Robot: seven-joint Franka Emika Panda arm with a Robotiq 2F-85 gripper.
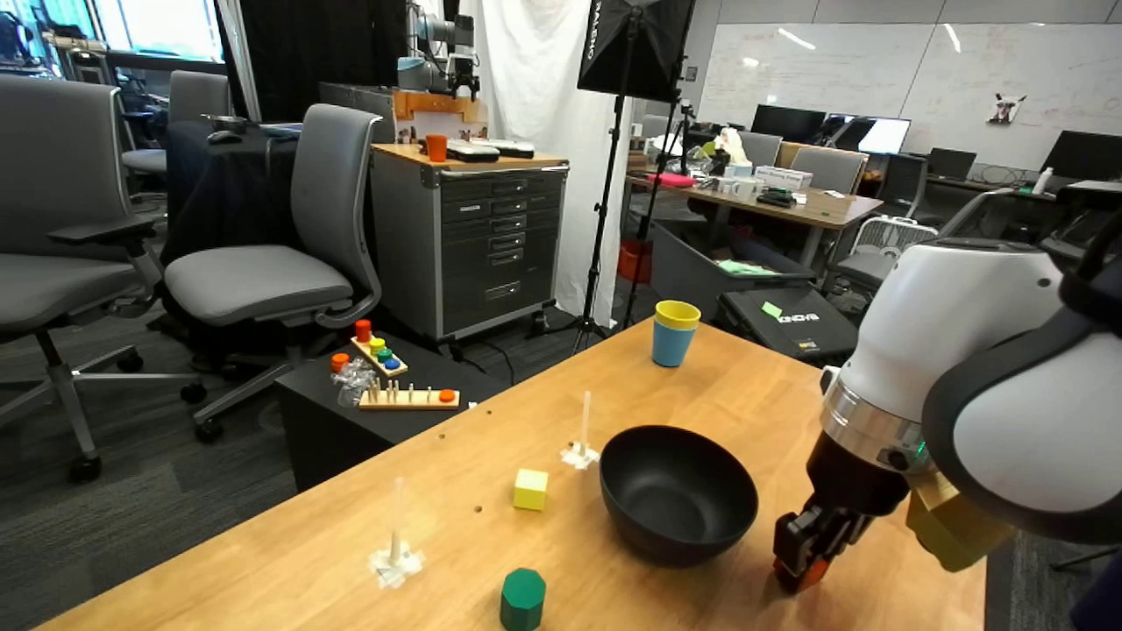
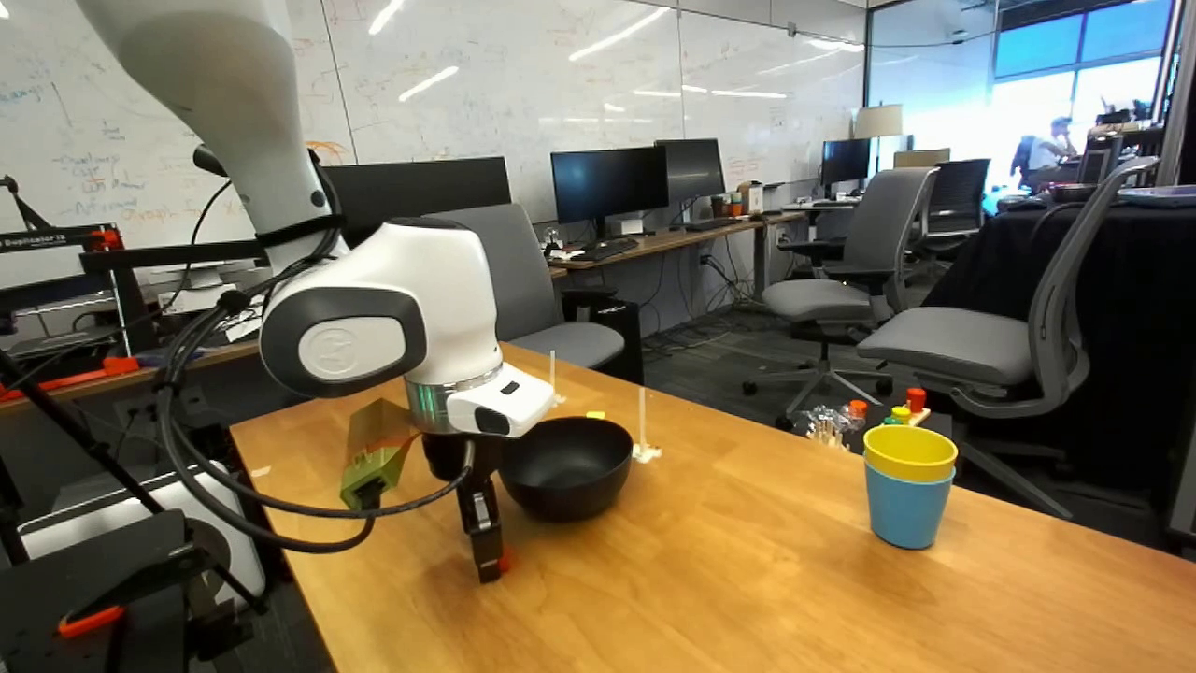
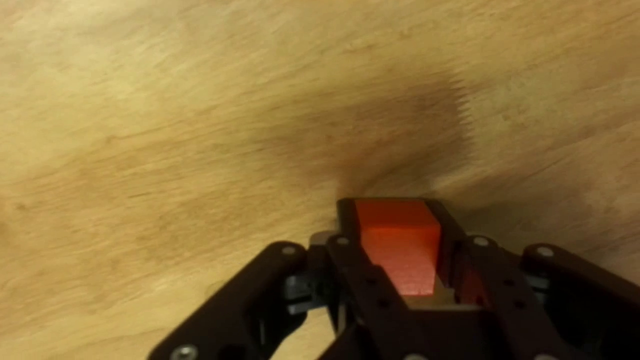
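A red block (image 3: 400,255) is pinched between the two dark fingers of my gripper, which is shut on it. In the first exterior view the gripper (image 1: 801,552) is low over the table, with a bit of the red block (image 1: 807,575) showing at its tips. The second exterior view shows the gripper (image 2: 490,566) pointing down, a red edge of the block (image 2: 505,560) peeking out beside it. Close by stands an empty black bowl (image 1: 678,494). Whether the block still touches the wood is hard to tell.
A yellow cube (image 1: 530,489) and a green octagonal block (image 1: 522,599) sit left of the bowl. Two thin upright pegs, one near the bowl (image 1: 585,424), are taped to the table (image 1: 316,547). Stacked yellow and blue cups (image 1: 674,335) stand at the far edge.
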